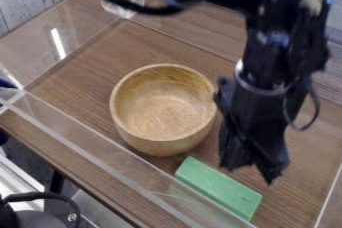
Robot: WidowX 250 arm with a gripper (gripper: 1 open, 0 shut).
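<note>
The black robot gripper (pixel 251 150) hangs over the right half of the wooden tray, blurred, its fingertips a little above and behind a green rectangular block (pixel 218 187). It looks shut, with nothing visible between its fingers. The block lies flat near the front, fully visible from this camera. A round tan wooden bowl (pixel 128 117) sits left of the gripper.
The tray's wooden floor (pixel 94 62) is clear at the back left. Clear plastic walls edge it at left and front. A dark cable or fixture lies outside at the lower left.
</note>
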